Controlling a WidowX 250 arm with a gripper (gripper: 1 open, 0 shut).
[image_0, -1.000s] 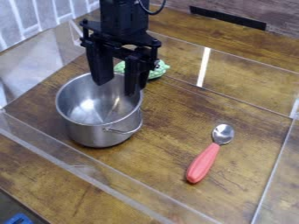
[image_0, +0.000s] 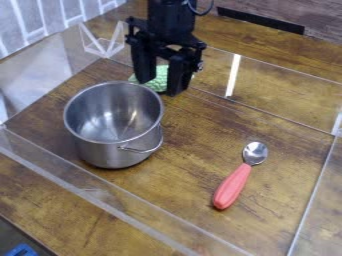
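My black gripper (image_0: 162, 70) hangs over the back of the wooden table, behind and above a steel pot (image_0: 114, 125). A green textured object (image_0: 151, 79) lies behind the pot, partly hidden by my fingers; whether anything is between them cannot be told. A spoon with a red handle (image_0: 231, 185) and a steel bowl lies at the right front, apart from the pot.
Clear plastic walls or sheets edge the wooden work surface (image_0: 187, 205) at the left, front and right. A black strip marks the back right. The middle and back right of the surface are clear. A blue object sits at the bottom left corner.
My gripper has moved back, away from over the pot toward the green object, uncovering the pot's interior. The pot and spoon have not moved.
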